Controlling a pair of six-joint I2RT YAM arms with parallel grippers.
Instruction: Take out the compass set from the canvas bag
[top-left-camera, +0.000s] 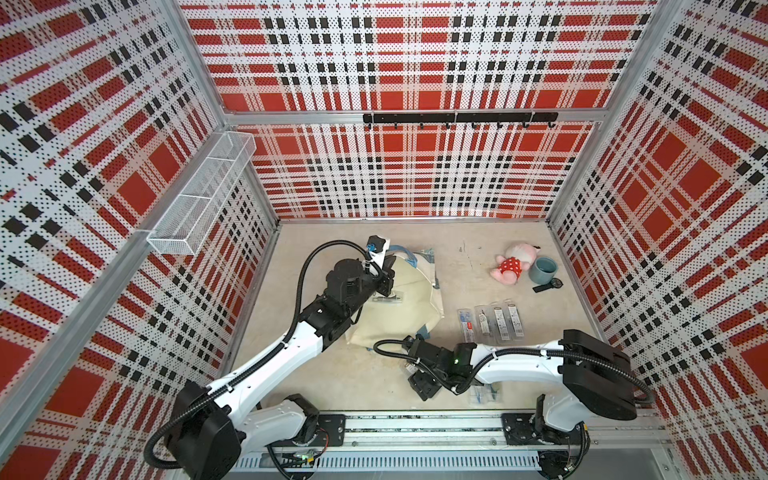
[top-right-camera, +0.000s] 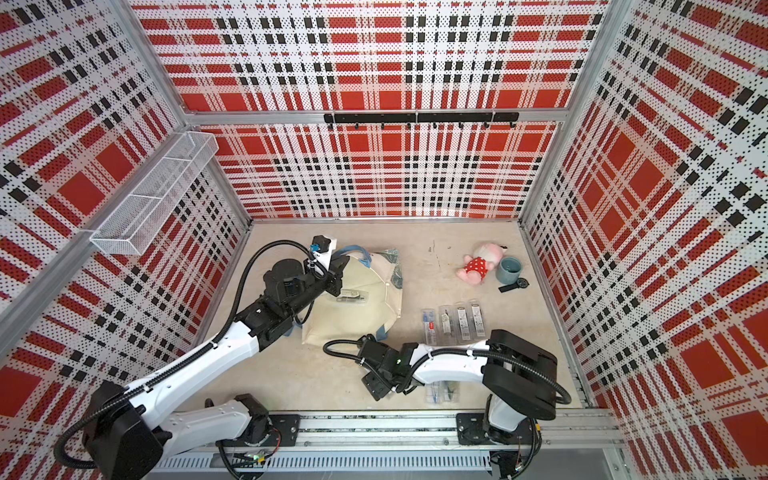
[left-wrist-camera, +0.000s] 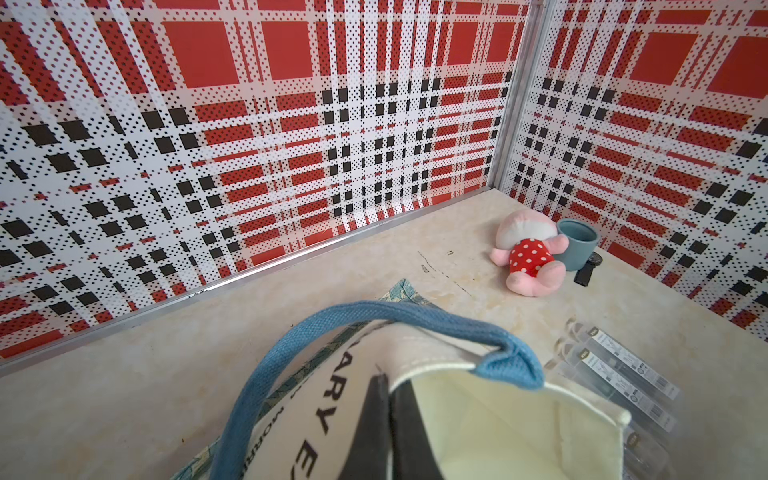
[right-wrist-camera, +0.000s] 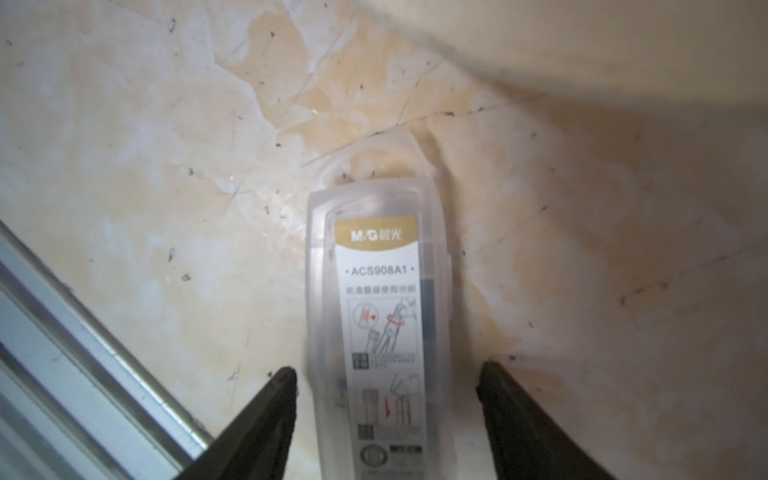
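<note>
The cream canvas bag lies mid-table with its mouth open; a clear case shows inside it. At the bag's upper edge my left gripper is shut on the cream cloth near the blue strap. In the right wrist view a clear compass set case with an M&G label lies flat on the table, beside the bag's edge. My right gripper is part open just over it, one finger on each side; whether they touch it is unclear.
Several clear cases lie right of the bag. A pink plush toy, blue cup and black watch sit at back right. A wire basket hangs on the left wall.
</note>
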